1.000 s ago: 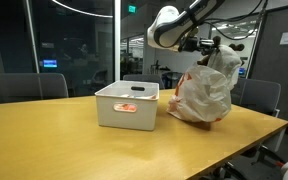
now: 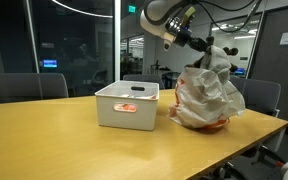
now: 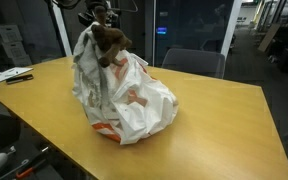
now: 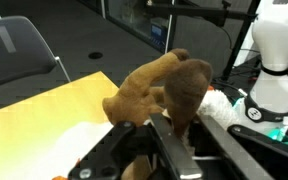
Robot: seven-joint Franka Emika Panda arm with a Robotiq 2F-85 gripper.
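A brown plush toy (image 4: 159, 85) rises between the dark fingers of my gripper in the wrist view, and the gripper appears shut on it. Exterior view 2 shows the brown plush (image 3: 108, 44) directly under the arm, with a greyish soft piece (image 3: 87, 72) hanging beside it. Below and around them is a crumpled white plastic bag (image 3: 139, 105) with orange print, resting on the table. From exterior view 1 the gripper (image 2: 212, 48) is just above the bag (image 2: 206, 98). Whether the fingers also pinch the bag is hidden.
A white box (image 2: 128, 106) with an orange label stands on the wooden table (image 2: 44, 130), left of the bag in exterior view 1. The table's left and front are bare. Chairs (image 3: 194, 63) line the far edge.
The right side of the bag has spread outward in exterior view 1. My gripper and the soft pieces have shifted slightly left and down in exterior view 1. The white box has stayed put.
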